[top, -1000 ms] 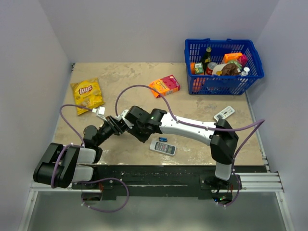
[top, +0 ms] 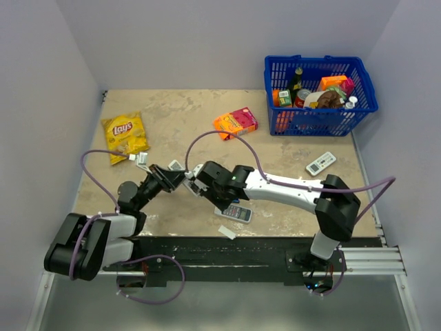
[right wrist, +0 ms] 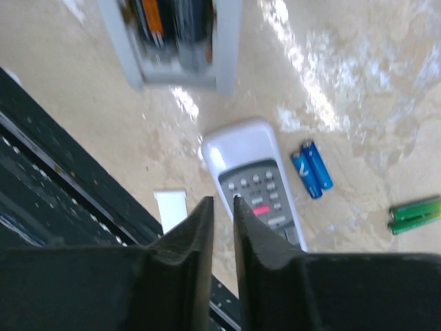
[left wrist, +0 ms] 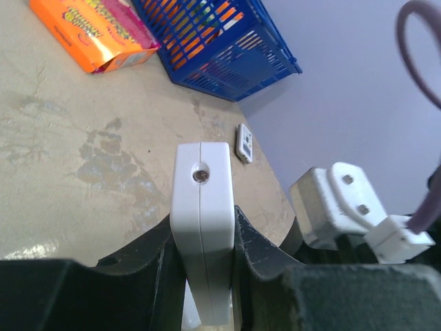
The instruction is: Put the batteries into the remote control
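Observation:
My left gripper is shut on a white remote control (left wrist: pixel 201 200), held up above the table. In the right wrist view that remote (right wrist: pixel 226 41) shows an uncovered compartment, with an orange-and-black battery (right wrist: pixel 151 21) and a darker one (right wrist: pixel 193 26) side by side in it. My right gripper stands slightly open near the held remote, nothing between its fingers. A small white flat piece (top: pixel 227 232), looking like a battery cover, lies on the table near its front edge. Two blue batteries (right wrist: pixel 312 169) lie beside another remote (right wrist: pixel 251 172), keypad up.
Two green batteries (right wrist: pixel 416 214) lie further off in the right wrist view. A third remote (top: pixel 320 163) rests at the right. Around the back are a chip bag (top: pixel 125 136), an orange box (top: pixel 236 123) and a blue basket (top: pixel 324 127). The table's centre back is taken by the orange box.
My right gripper has drawn away to the right and front from the held remote, which shows more plainly now. The white flat piece now shows on the table below the keypad remote.

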